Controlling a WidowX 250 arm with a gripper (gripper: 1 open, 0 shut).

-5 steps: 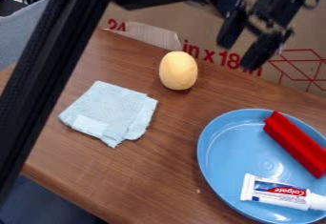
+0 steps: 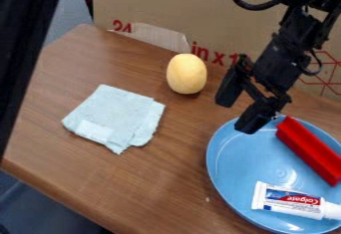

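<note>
My black gripper hangs at the upper right, open, its fingers angled down and left just above the upper edge of a blue plate. Nothing shows between its fingers. To its left a pale yellow egg-shaped object stands on the wooden table. On the plate lie a red elongated object and a Colgate toothpaste tube. A folded light cloth lies on the left part of the table.
A cardboard box wall stands along the back. A black bar fills the upper left edge of the view. The wooden table is bare at the lower middle, and its edge drops away at the lower left.
My gripper has come down from above the back cardboard toward the table, between the egg-shaped object and the plate. The objects on the table have not visibly moved.
</note>
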